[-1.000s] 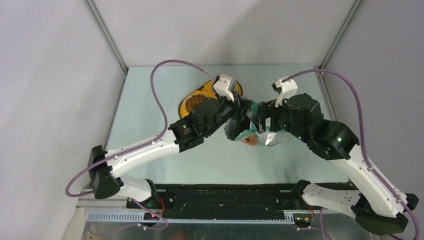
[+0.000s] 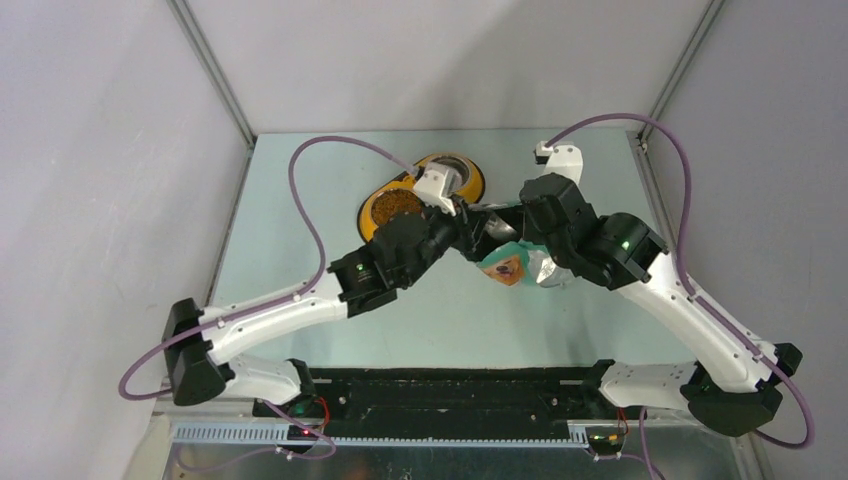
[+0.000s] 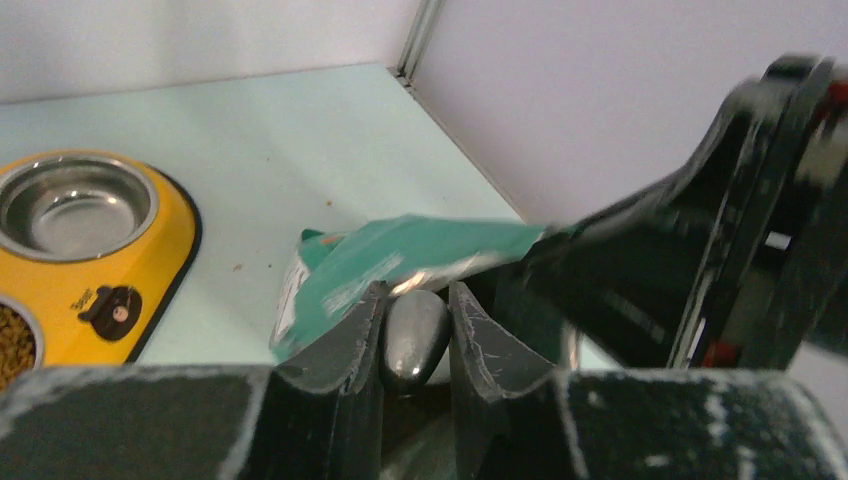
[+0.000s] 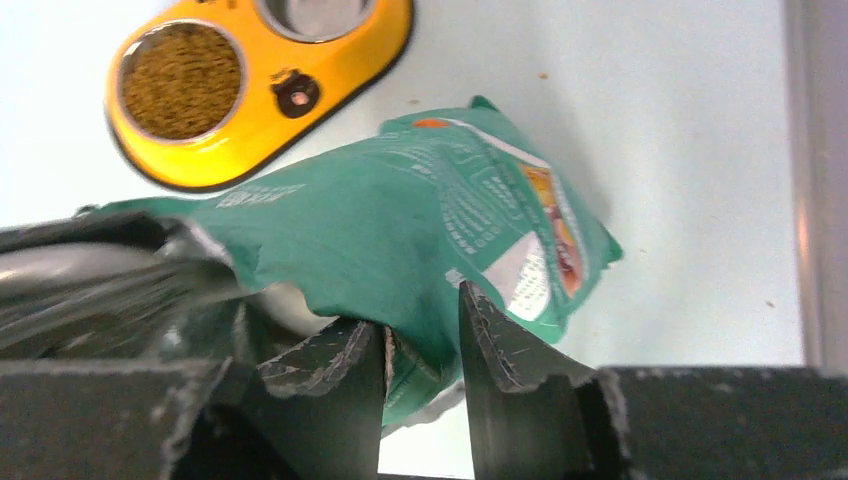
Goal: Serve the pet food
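Observation:
A yellow double bowl (image 4: 180,150) sits at the back of the table, brown kibble (image 4: 180,80) in one side, the steel side (image 3: 80,210) empty. My left gripper is shut on a silvery rounded metal piece, likely a scoop, at the mouth of the green food bag (image 4: 350,210). My right gripper is at the bag's top edge, green plastic between its fingers, which look part open; how firmly they hold it cannot be seen. Kibble inside the bag is hidden.
The table (image 2: 290,200) is clear on the left and along the front. Walls border the back and both sides; the two wrists are crowded close together at the middle right.
My left gripper has shifted slightly left and down in the top view. My right arm has moved toward the back, exposing more of the bag's front.

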